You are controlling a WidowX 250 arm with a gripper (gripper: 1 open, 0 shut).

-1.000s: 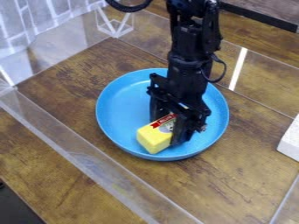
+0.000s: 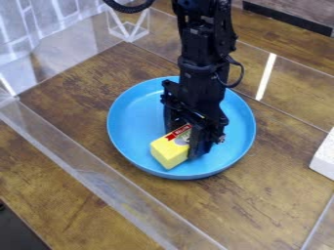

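Note:
A yellow block (image 2: 169,151) with a red and white patterned top sits in a round blue bowl (image 2: 132,114) at the centre of the camera view. My black gripper (image 2: 190,135) reaches down from the top into the bowl and is shut on the block's upper right end. The dark arm and fingers hide part of the block, and the contact points are hard to make out against the dark body.
The wooden table (image 2: 59,103) is clear to the left. A white object (image 2: 322,156) lies at the right edge. Clear plastic panels run along the left and lower left, and a pale strip lies behind the bowl at the right.
The gripper and arm have shifted only slightly; the yellow block stays in the bowl at almost the same place and angle.

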